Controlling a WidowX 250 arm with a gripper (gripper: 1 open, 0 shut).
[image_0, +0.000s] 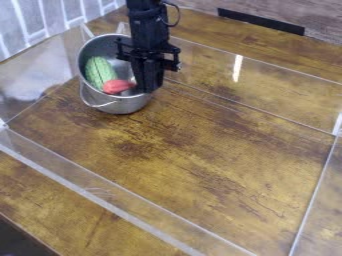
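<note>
A steel pot stands in the upper left of the camera view, holding a green oblong item and a red item. My black gripper comes down from above over the pot's right side, its lower part at or inside the rim. Whether anything is between its fingers is hidden in the dark shape.
The wooden table is clear to the right and front. Clear panels or edges run along its left, front and right. A grey wall with white lines stands at the back left.
</note>
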